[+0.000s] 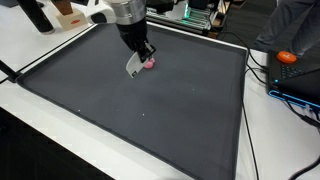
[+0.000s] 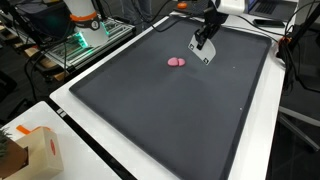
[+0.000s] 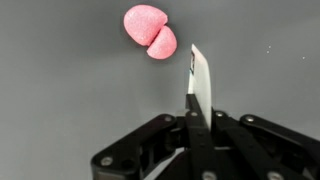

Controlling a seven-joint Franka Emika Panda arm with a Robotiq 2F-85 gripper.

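A thin white card juts out from my gripper, which is shut on its edge. The wrist view shows the card nearly edge-on; exterior view 2 shows the broad white face of the card, with dark marks on it. It hangs tilted, and whether its lower edge touches the mat I cannot tell. Two pink rounded pieces lie against each other on the dark mat, a short way from the card. Exterior view 1 has the pink pieces just right of the card.
The dark mat is otherwise bare, with wide clear room towards its front. A beige box stands beyond the mat's near left corner. Cables run along the mat's right edge in exterior view 1.
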